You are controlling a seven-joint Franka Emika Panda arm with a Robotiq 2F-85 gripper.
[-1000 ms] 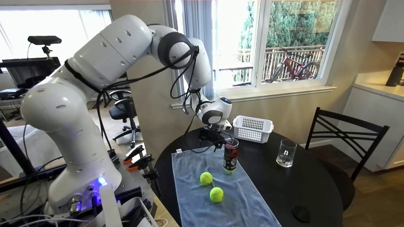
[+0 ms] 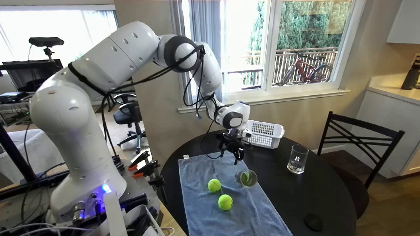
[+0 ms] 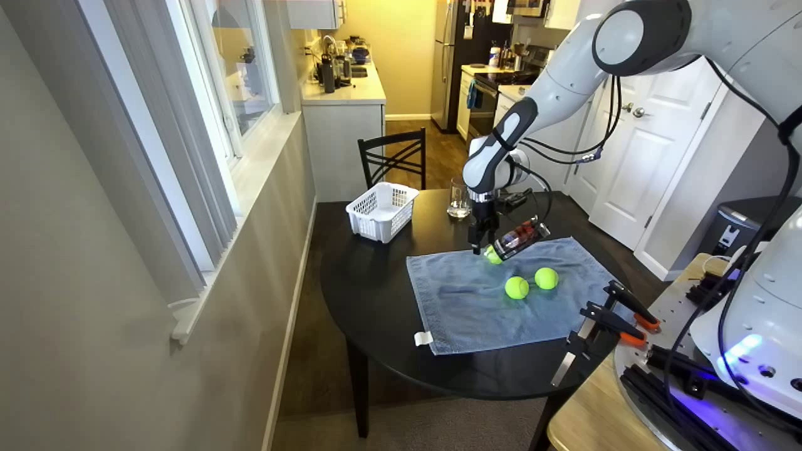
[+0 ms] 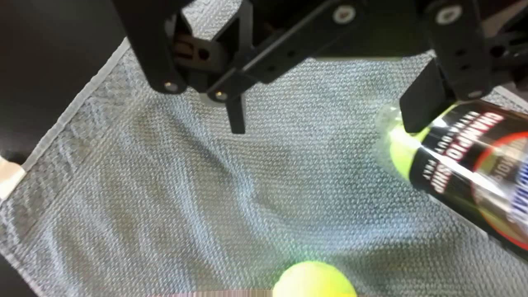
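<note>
A clear tennis ball can (image 4: 470, 163) with a black and red label is tipped over, a ball showing through one end. In exterior view 1 its round end (image 2: 246, 178) faces the camera above the blue towel; exterior view 2 shows the can (image 3: 522, 238) slanting. My gripper is open, with only towel visible between its widely spaced fingers. The right finger (image 4: 420, 99) overlaps the can's end in the wrist view; contact is unclear. Two loose tennis balls, one nearer (image 2: 225, 202) and one farther (image 2: 214, 185), lie on the towel (image 2: 244, 216).
A white basket (image 2: 262, 135) stands at the table's window side. To the right is a drinking glass (image 2: 297, 159). A dark flat object (image 2: 313, 222) lies near the table edge. Clamps (image 2: 147, 167) sit by the arm's base.
The can stood upright beside the gripper a second ago; now it is tipped over. My gripper has moved right and slightly lower in exterior view 1. The loose balls have stayed put.
</note>
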